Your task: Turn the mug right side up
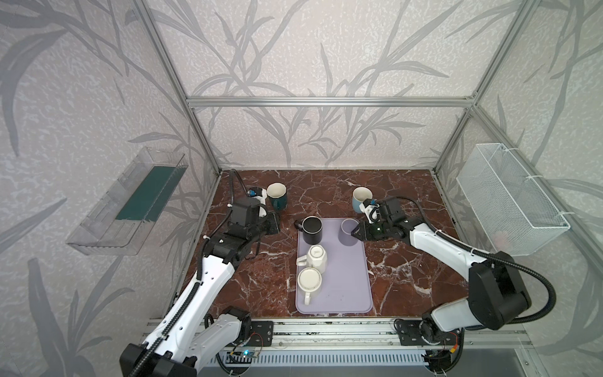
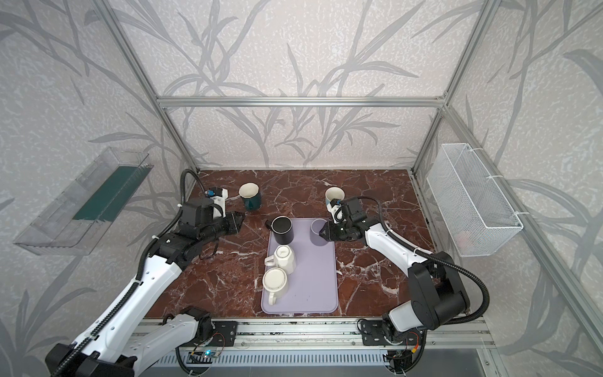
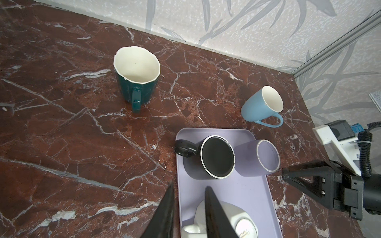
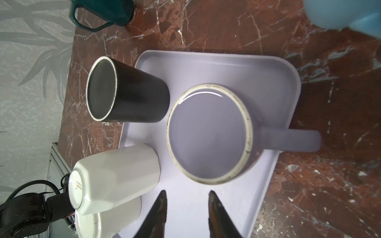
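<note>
Upside down on the lilac tray [image 1: 342, 295] stand a purple mug [image 4: 210, 134], a black mug [image 3: 218, 156] and two white mugs [image 1: 309, 281], bases facing up. The purple mug is at the tray's far right corner, its handle pointing right over the edge. My right gripper [image 1: 358, 233] is at its right side in the top views; in the right wrist view its fingers [image 4: 160, 210] are apart with nothing between them. My left gripper hangs left of the tray, fingers parted and empty. Whether the right fingers touch the mug, I cannot tell.
A teal mug [image 3: 137, 75] and a light blue mug [image 3: 262, 107] stand upright behind the tray. A clear bin [image 1: 128, 201] hangs on the left wall, a white mesh basket [image 1: 512, 201] on the right. The marble tabletop [image 1: 402, 276] right of the tray is bare.
</note>
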